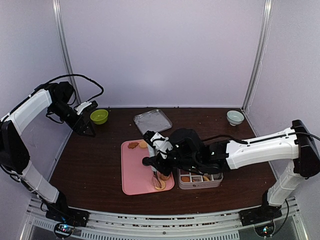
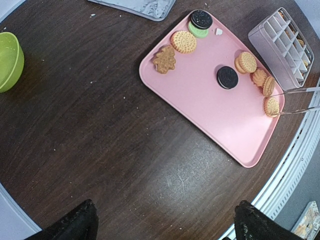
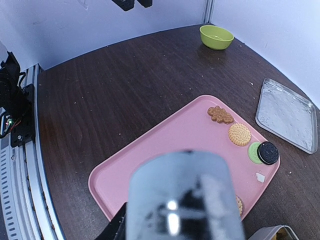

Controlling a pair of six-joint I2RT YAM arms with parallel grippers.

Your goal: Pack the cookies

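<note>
My right gripper (image 1: 150,148) is shut on a silvery-handled tool (image 3: 180,205) like tongs. In the left wrist view, the tool's thin prongs (image 2: 295,110) reach the pink tray's edge, around or over a round cookie (image 2: 271,106); whether they grip it, I cannot tell. Sandwich cookies (image 2: 268,86) and a black cookie (image 2: 227,77) lie nearby on the pink tray (image 2: 210,112). At its other end are a leaf-shaped cookie (image 2: 164,60), a pale round cookie (image 2: 184,42), and black and green cookies. A compartment box (image 1: 200,185) holds several cookies. My left gripper hangs open and empty.
Behind the pink tray lies a silvery tray (image 1: 152,120). A green bowl (image 1: 99,116) stands at the back left, a pale bowl (image 1: 235,117) at the back right. The dark table (image 2: 115,140) left of the pink tray is bare.
</note>
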